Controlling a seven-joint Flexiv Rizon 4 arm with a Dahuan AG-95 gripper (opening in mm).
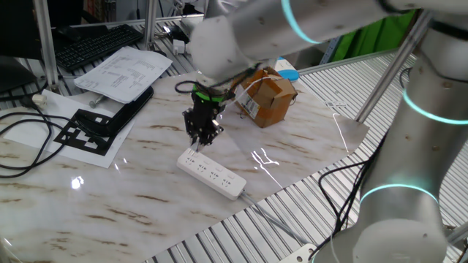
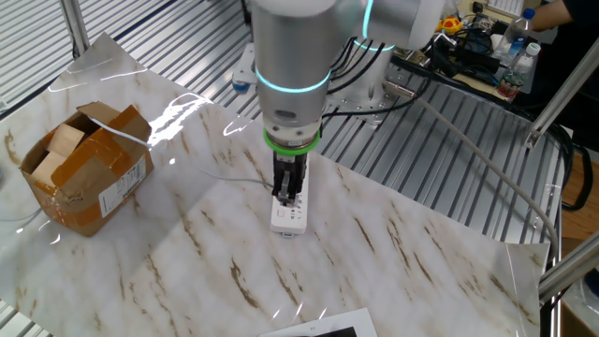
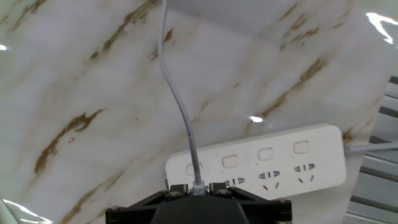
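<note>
A white power strip [image 1: 210,175] lies on the marbled tabletop, its row of sockets and switches facing up. In the wrist view, the strip [image 3: 261,163] stretches rightward from just beyond my gripper. A thin grey cable [image 3: 176,96] runs down to a small plug end between the fingers, and my gripper is shut on it. The plug's lower part and the socket nearest the fingers are hidden. In exterior view 1 my gripper [image 1: 195,145] points down at the strip's far left end; exterior view 2 shows it over the strip [image 2: 290,221]. Plug-to-socket contact cannot be made out.
An open cardboard box [image 1: 272,101] stands behind the gripper. Papers [image 1: 123,73] and a black-and-white marker sheet [image 1: 91,135] lie to the left. The strip's own cord [image 1: 274,218] leads off over the slatted metal surface. The front of the tabletop is clear.
</note>
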